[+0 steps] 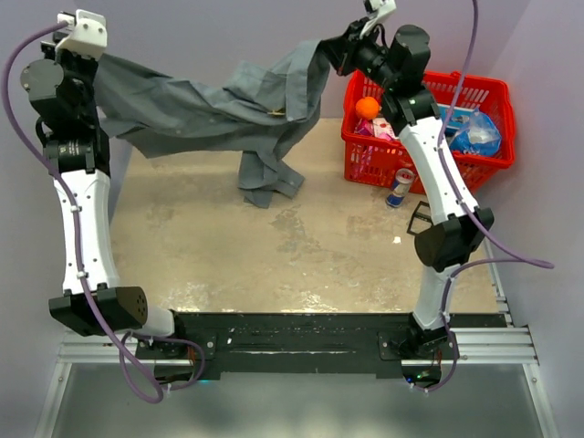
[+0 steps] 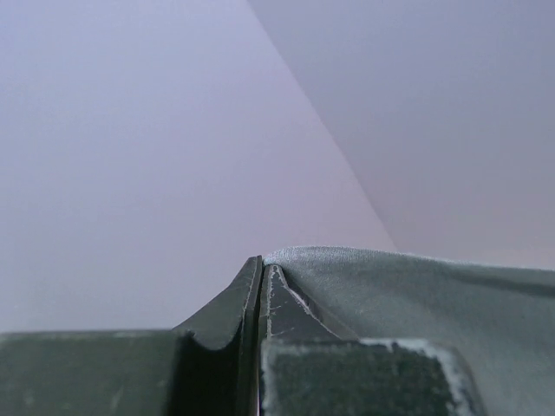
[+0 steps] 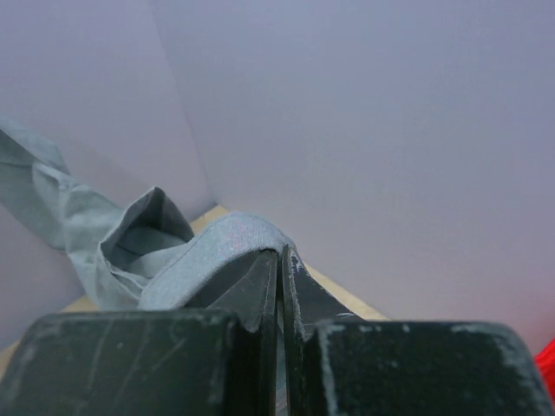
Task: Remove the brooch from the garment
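A grey garment [image 1: 205,114] hangs stretched between my two raised grippers at the back of the table. At its left end my left gripper [image 1: 99,59] is shut on the cloth; the left wrist view shows the fabric edge [image 2: 381,286] running off to the right from the fingertips. My right gripper [image 1: 334,59] pinches the other end, with a fold of cloth [image 3: 230,243] between its fingers in the right wrist view. A small gold-coloured brooch [image 1: 276,113] shows on the fabric near the right gripper. One loose part of the garment dangles toward the table's middle.
A red basket [image 1: 493,91] holding an orange ball [image 1: 368,108], a blue bag [image 1: 476,135] and other items stands at the right, behind my right forearm. Beside it are a can [image 1: 400,187] and a small black frame [image 1: 420,217]. The front of the table [image 1: 228,265] is bare.
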